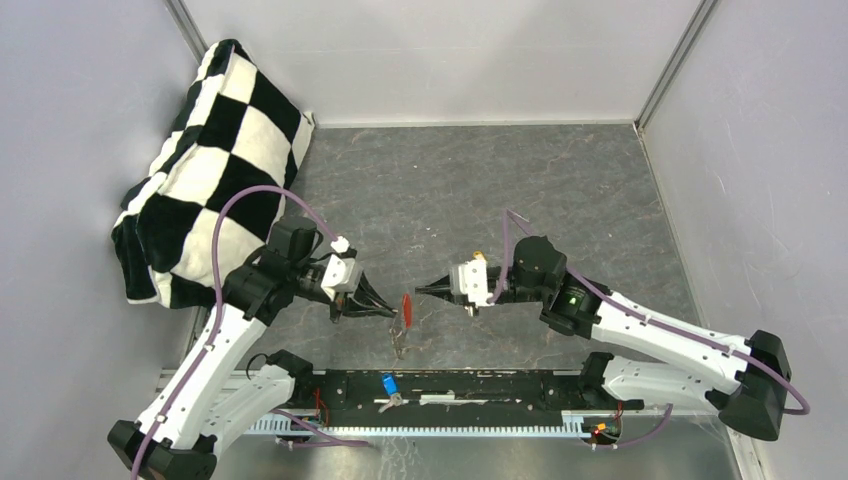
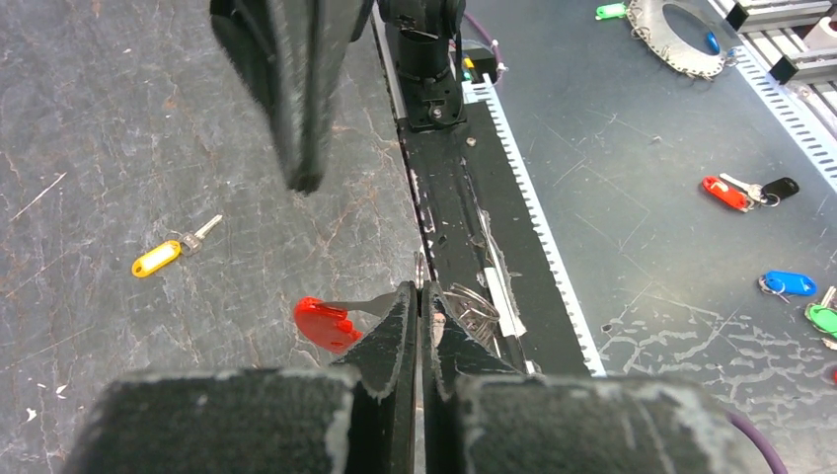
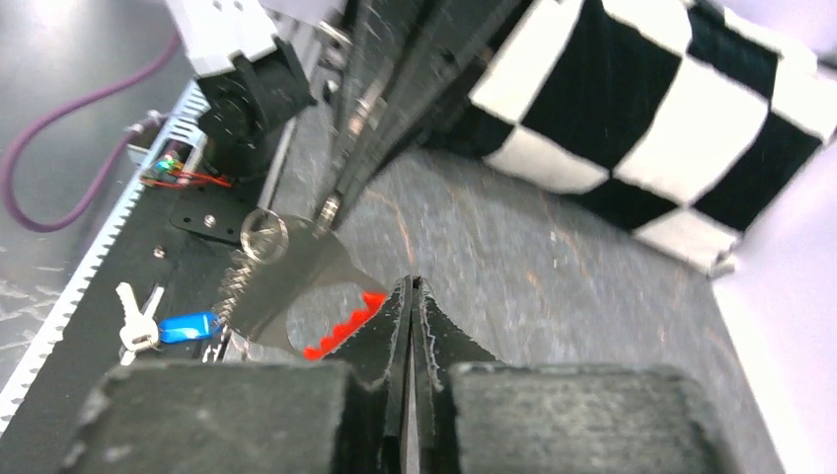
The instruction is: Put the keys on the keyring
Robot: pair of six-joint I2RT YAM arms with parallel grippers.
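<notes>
My left gripper is shut on the keyring, a flat metal piece with a red grip and wire coils along one edge. A loose wire loop stands near its fingertips in the right wrist view. My right gripper is shut, nothing showing between its fingertips; in the top view it is level with the red grip and to its right. The blue-tagged key lies on the black rail below the keyring, its tag and metal key both visible. On the grey floor lies a yellow-tagged key.
The black rail with its toothed white edge runs along the front. Past it, in the left wrist view, lie a red-tagged key, a blue tag, a green tag and a toothed ring. A checkered cushion leans at left.
</notes>
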